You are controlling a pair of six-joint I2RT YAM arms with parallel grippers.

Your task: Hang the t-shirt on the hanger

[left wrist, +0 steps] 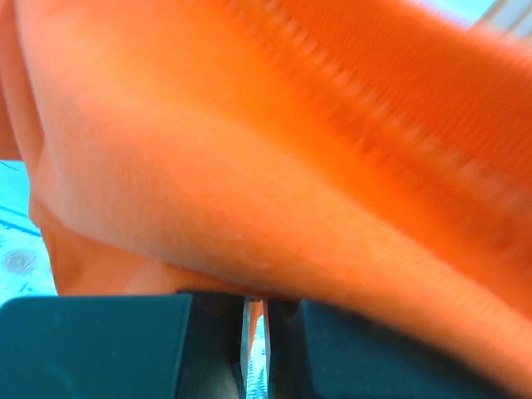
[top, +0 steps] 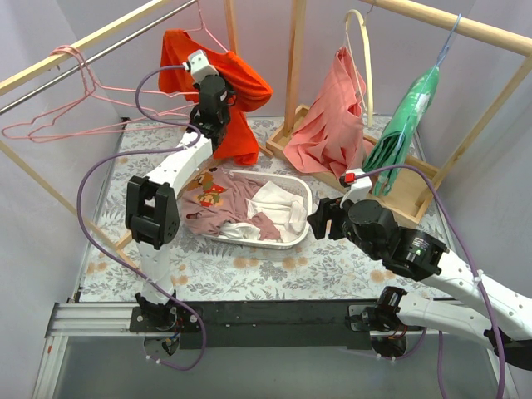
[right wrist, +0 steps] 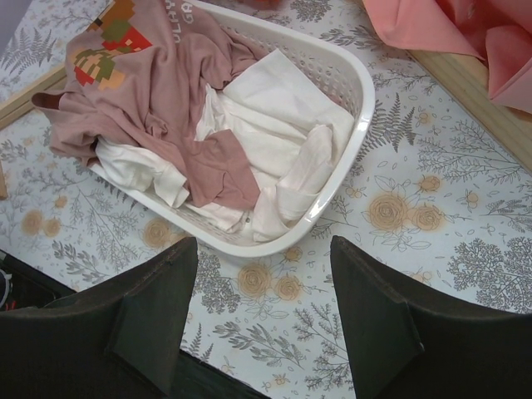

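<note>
An orange t-shirt [top: 238, 133] hangs at the back left, with a pink hanger [top: 204, 27] partly showing above it. Its cloth [left wrist: 208, 166] fills most of the left wrist view. My left gripper is shut on the shirt's upper part, the fingers nearly together; the top view hides the fingertips behind the wrist. Far from the shirt, over the floral table, my right gripper stands open, with nothing between its fingers.
Empty pink hangers [top: 83, 91] hang from the left rail. A white basket [top: 306, 218] of crumpled clothes stands mid-table. Pink cloth [top: 332, 116] and a green garment [top: 407, 125] hang at right, above a wooden tray [top: 407, 195].
</note>
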